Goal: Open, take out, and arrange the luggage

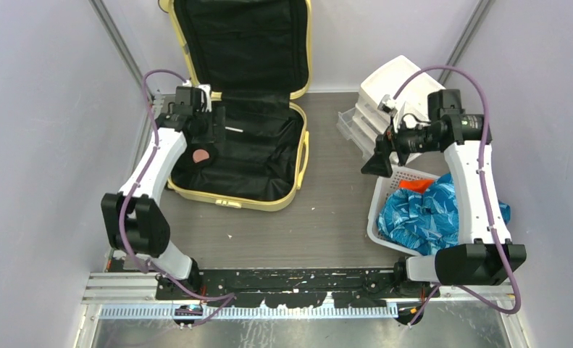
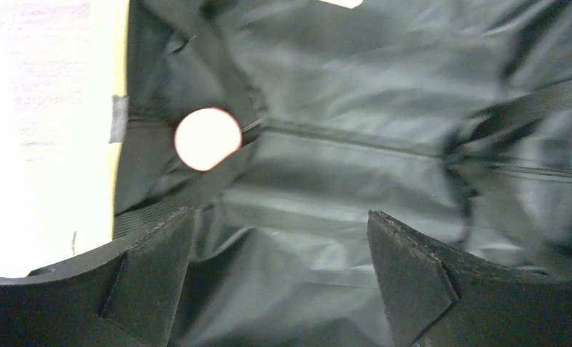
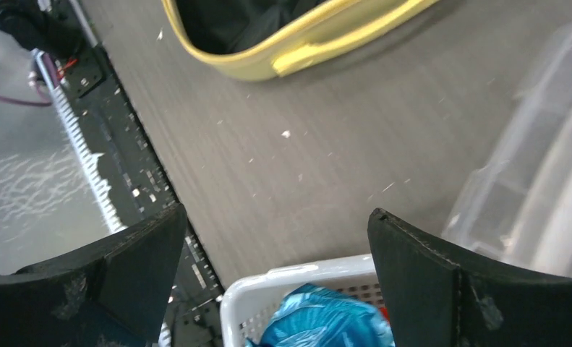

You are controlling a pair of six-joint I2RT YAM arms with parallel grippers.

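The yellow suitcase [image 1: 300, 177] lies open on the left, lid [image 1: 240, 43] raised at the back, with a black lining. A pink disc [image 2: 207, 139] and a thin white strip [image 1: 234, 129] are inside. Above its left part is my left gripper, open and empty. My right gripper is open and empty, above the front left of the white drawer unit, near the basket [image 1: 373, 221], which holds blue patterned fabric [image 1: 413, 217] and an orange item [image 1: 413, 185].
A stack of white and clear plastic drawers [image 1: 377, 90] stands at the back right. Bare floor [image 1: 327, 217] lies between suitcase and basket. Walls and metal rails border both sides.
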